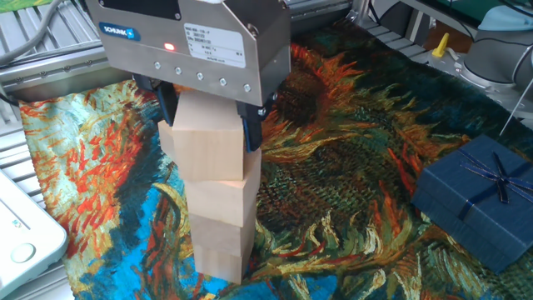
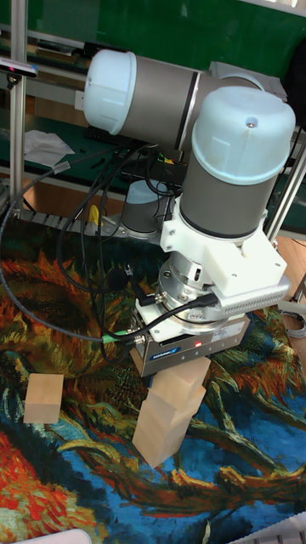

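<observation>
Pale wooden blocks stand in a tower on the painted cloth, seen in both views. My gripper (image 1: pixel 210 135) is right over it, shut on the top block (image 1: pixel 208 154), with one dark finger (image 1: pixel 251 129) along its right side and the other at its left. This block sits slightly askew, its near face shifted left of the block below (image 1: pixel 221 200); whether it rests fully on that one cannot be told. Lower down are a darker block (image 1: pixel 218 234) and a bottom block (image 1: pixel 218 263). From the other side, the gripper body hides the fingers above the tower (image 2: pixel 163 431).
A separate wooden block (image 2: pixel 43 399) lies on the cloth apart from the tower. The dark blue gift box (image 1: pixel 479 200) is at the right, and a white device (image 1: pixel 25 233) at the left edge. Between tower and box, the cloth (image 1: pixel 341 192) is clear.
</observation>
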